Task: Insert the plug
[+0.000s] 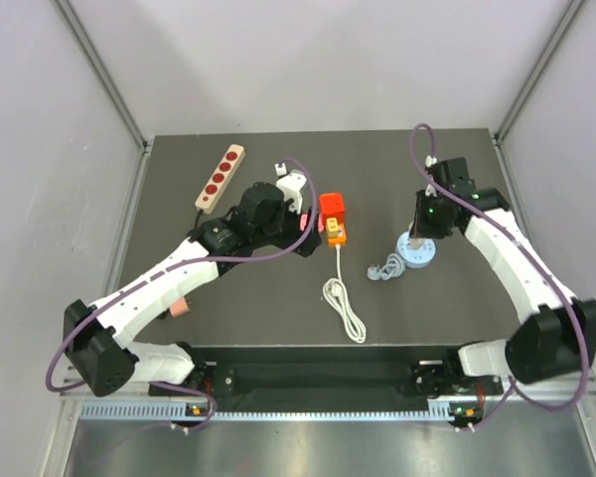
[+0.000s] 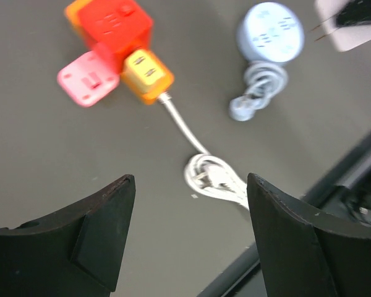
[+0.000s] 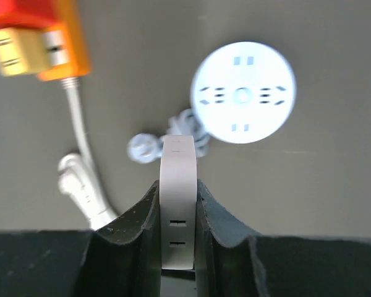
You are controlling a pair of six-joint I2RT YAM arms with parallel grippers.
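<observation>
A white plug (image 3: 178, 204) is held between the fingers of my right gripper, above a round white socket (image 3: 242, 93) with a coiled grey cable (image 2: 264, 83). My left gripper stands open and empty above the orange power strip (image 3: 74, 49) with its yellow adapter (image 2: 145, 71), red block (image 2: 116, 28) and pink piece (image 2: 83, 77).
A long strip with red outlets (image 1: 221, 179) lies at the back left. A coiled white cable (image 1: 343, 308) lies at the front middle. The back of the dark mat (image 1: 377, 159) is largely clear.
</observation>
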